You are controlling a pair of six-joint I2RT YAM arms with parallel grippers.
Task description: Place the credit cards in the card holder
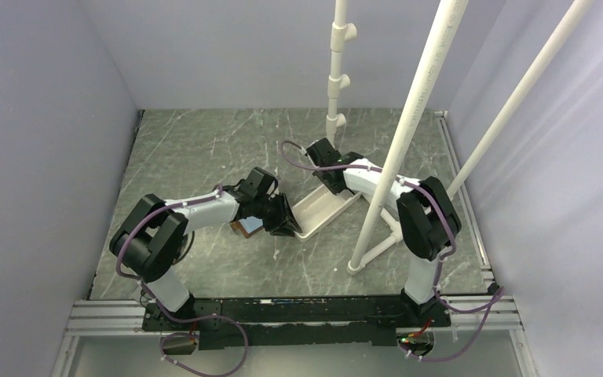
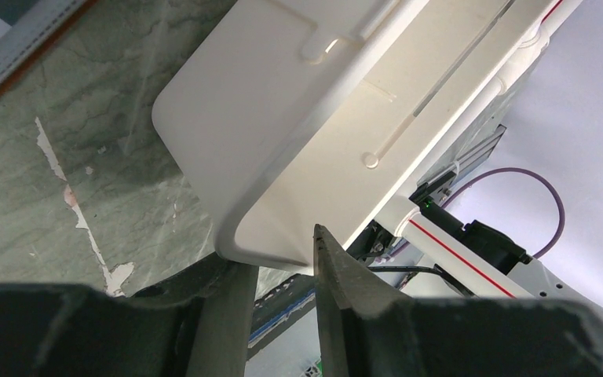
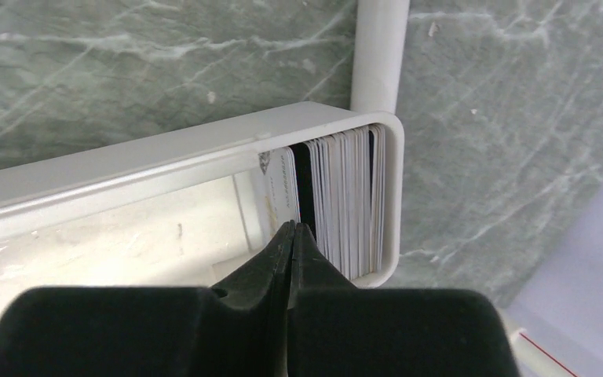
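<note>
The white card holder [image 1: 328,216] lies slanted between both arms. A stack of cards [image 3: 344,196], mostly light with dark ones among them, stands packed in its far right end. My right gripper [image 1: 328,179] is shut, empty, its tips at the cards' left side. My left gripper [image 1: 286,224] is at the holder's near-left end, its fingers part open around or against the end wall; which of these is hard to tell.
A flat blue-and-brown object [image 1: 249,225] lies under the left arm. A white pipe frame [image 1: 377,212] rises around the holder and right arm. The table's back left is clear.
</note>
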